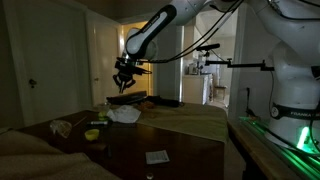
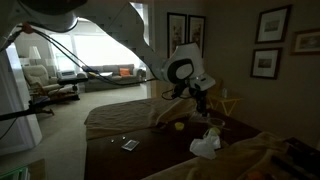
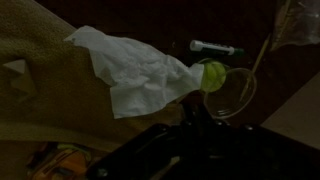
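My gripper [image 1: 120, 88] hangs above the far part of the table, over the area of the white cloth [image 1: 124, 115]. In the wrist view its dark fingers blend into the shadow, so their spacing is unclear, and nothing can be made out between them. The crumpled white cloth [image 3: 140, 75] fills the centre-left of that view. To its right lie a marker [image 3: 216, 47], a small green object [image 3: 213, 75] and a clear round container [image 3: 250, 86], close together near the fingers.
A yellow bowl [image 1: 91, 134] and a white card [image 1: 157, 157] rest on the dark tabletop. Tan cloth [image 2: 247, 157] covers part of the table. A crinkled clear bag [image 3: 299, 22] shows at the wrist view's corner. Dark table between bowl and card is mostly free.
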